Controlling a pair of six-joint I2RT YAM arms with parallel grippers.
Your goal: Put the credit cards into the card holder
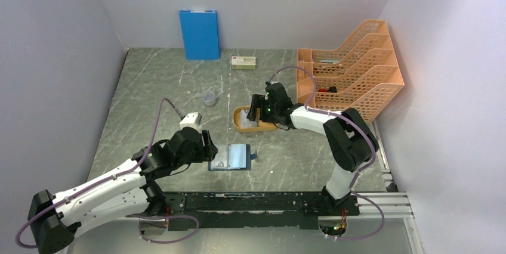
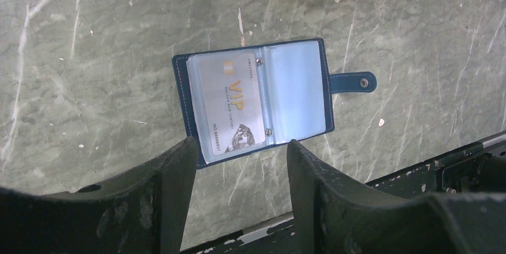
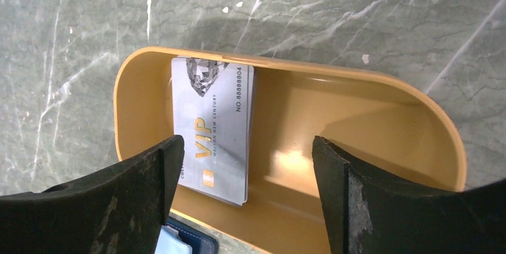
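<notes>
The blue card holder [image 2: 327, 87] lies unfolded on the table, its strap pointing right in the left wrist view. Its left sleeve holds a silver VIP card [image 2: 218, 108]; the right sleeve shows pale blue with no card visible. More silver VIP cards [image 3: 206, 111], seemingly stacked, lie flat at the left end of a tan tray [image 3: 280, 146]. My left gripper hovers over the near side of the holder, fingers apart and empty. Over the tray is my right gripper, fingers spread with nothing held; the cards are below and near its left finger.
A clear tub of paper clips [image 1: 209, 98] stands left of the tray. Behind are a small box [image 1: 243, 62] and a blue panel [image 1: 200, 35]. An orange rack [image 1: 364, 72] fills the back right. Bare table lies left of the holder.
</notes>
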